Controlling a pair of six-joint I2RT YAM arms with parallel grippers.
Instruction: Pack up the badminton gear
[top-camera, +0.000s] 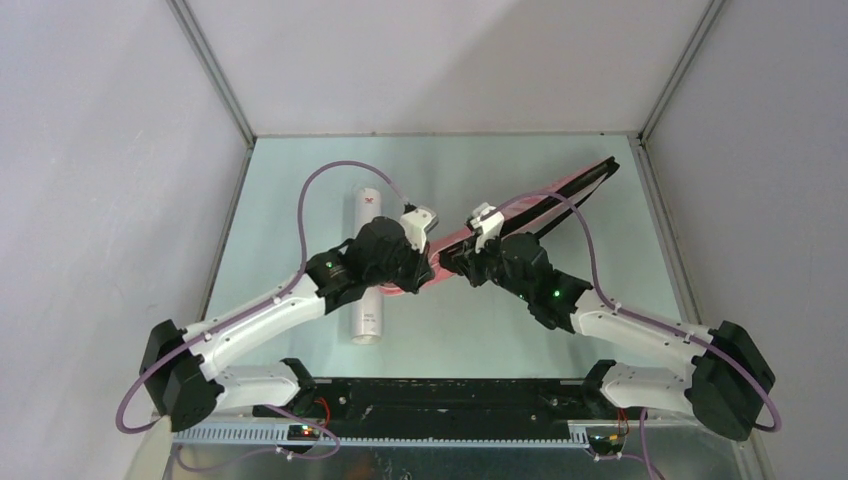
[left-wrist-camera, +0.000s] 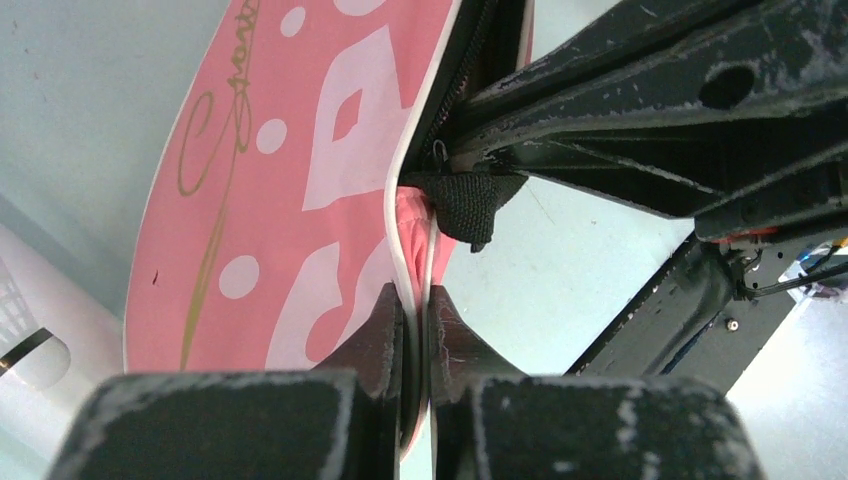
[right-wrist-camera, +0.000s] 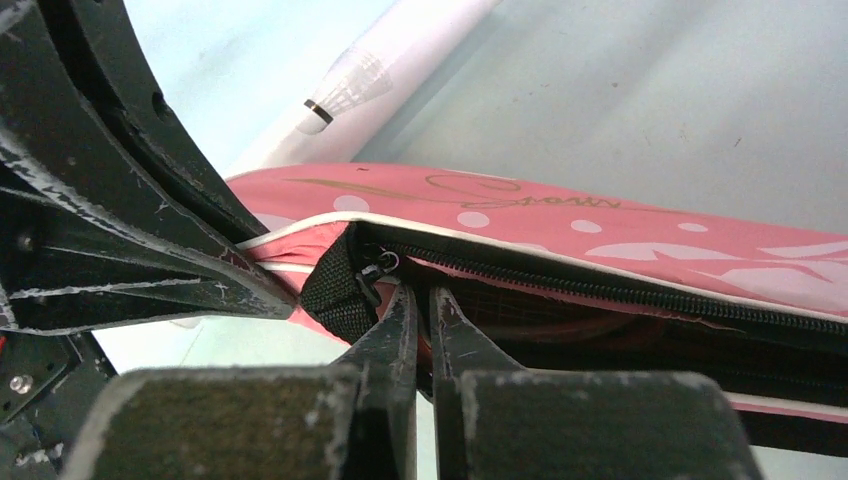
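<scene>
A pink racket bag (top-camera: 540, 210) (left-wrist-camera: 250, 180) (right-wrist-camera: 560, 220) with black zip lies diagonally across the mat, its zip open on a dark inside. My left gripper (top-camera: 420, 270) is shut on the bag's white-piped edge at its left end. My right gripper (top-camera: 455, 258) is shut beside it at the black zip tab and puller (right-wrist-camera: 380, 270); whether anything is between its fingertips is hard to see. A white shuttlecock tube (top-camera: 366, 320) (right-wrist-camera: 410, 60) lies beneath the left arm, beside the bag.
The pale mat (top-camera: 290, 200) is clear at the back, far left and front right. Walls stand at the back and both sides, and a dark strip runs along the front edge.
</scene>
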